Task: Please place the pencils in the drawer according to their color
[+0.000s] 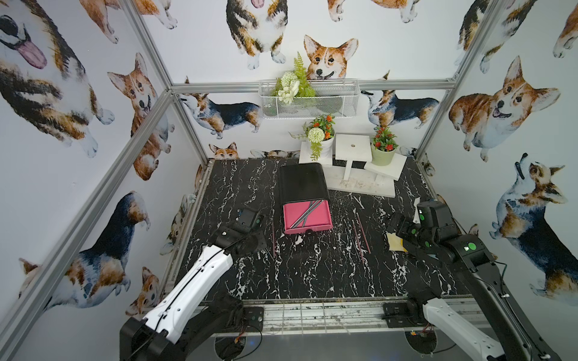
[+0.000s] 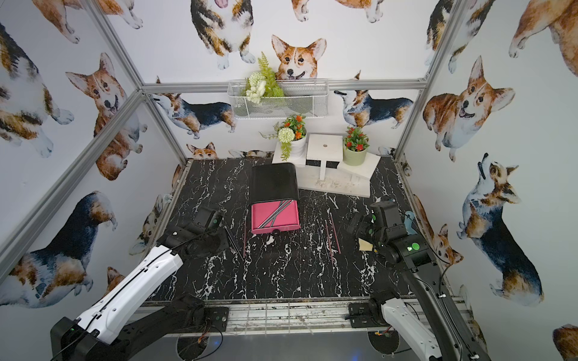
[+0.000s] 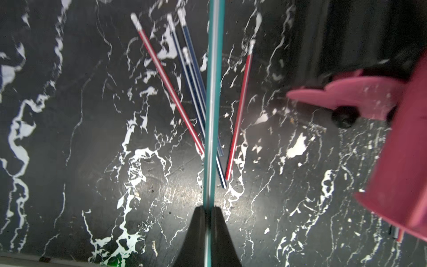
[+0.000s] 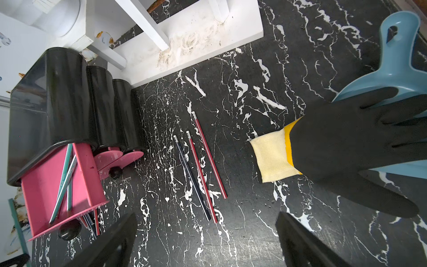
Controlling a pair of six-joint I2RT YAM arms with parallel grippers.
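My left gripper is shut on a teal pencil (image 3: pixel 213 80), held upright in its wrist view above red pencils (image 3: pixel 240 106) and blue pencils (image 3: pixel 191 75) on the table. The pink drawer (image 4: pixel 89 178) of the black organizer (image 4: pixel 44 102) stands out with several teal and silver pencils (image 4: pixel 66 178) in it; lower compartments show narrow pink fronts. Right of the organizer lie two red pencils (image 4: pixel 209 155) and a dark blue pencil (image 4: pixel 191 178). My right gripper hangs open above the right side of the table, holding nothing.
A black-and-cream glove (image 4: pixel 338 138) lies over a blue dustpan (image 4: pixel 400 53) at the right. A white stand (image 4: pixel 191 49) with potted plants is behind the organizer. The dark tabletop (image 1: pixel 234 186) is clear at back left.
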